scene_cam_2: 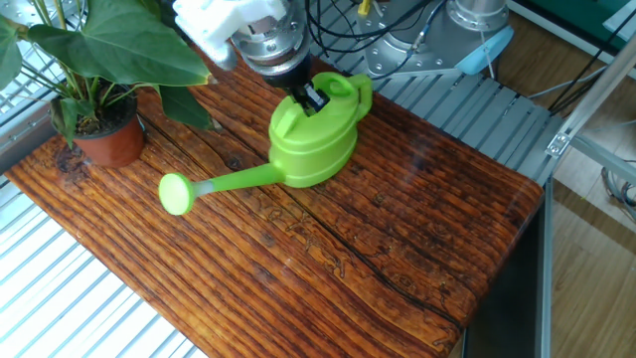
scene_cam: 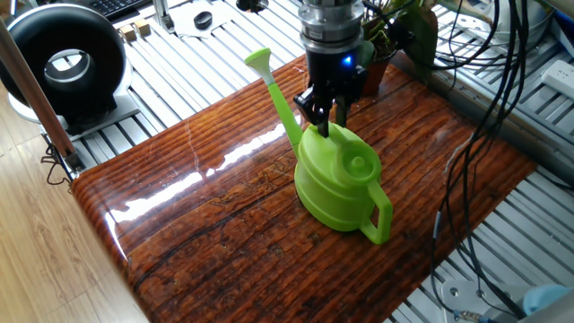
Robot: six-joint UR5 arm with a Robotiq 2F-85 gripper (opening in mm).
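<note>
A bright green watering can (scene_cam: 336,184) is upright at the far part of the brown wooden table, near the robot. Its long spout points to the far left in exterior view 1, and its loop handle faces the near right. My gripper (scene_cam: 333,128) points down at the top of the can, its dark fingers close together and shut on the top part between spout and filling opening. From the other side, exterior view 2 shows the gripper (scene_cam_2: 311,102) against the top of the watering can (scene_cam_2: 313,149). The exact contact is partly hidden there.
A potted plant (scene_cam_2: 111,144) with broad leaves stands at the table's edge, close to the spout. Black cables (scene_cam: 462,179) hang at the right in exterior view 1. Much of the wooden tabletop (scene_cam: 215,242) is clear.
</note>
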